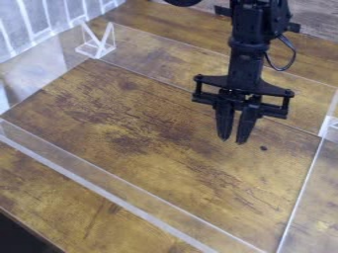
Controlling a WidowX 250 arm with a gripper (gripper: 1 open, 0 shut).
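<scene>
My black gripper (235, 130) hangs from the arm at the right of the centre, above the wooden floor (132, 148) of a clear-walled tray. Its fingers point down and look shut or nearly so, with nothing seen between them. No separate object is visible beneath it.
Clear low walls (158, 225) border the tray along the front, back and right. A small white bracket (98, 42) sits at the back left, near a white slatted structure (30, 20). The tray's middle and left are bare wood.
</scene>
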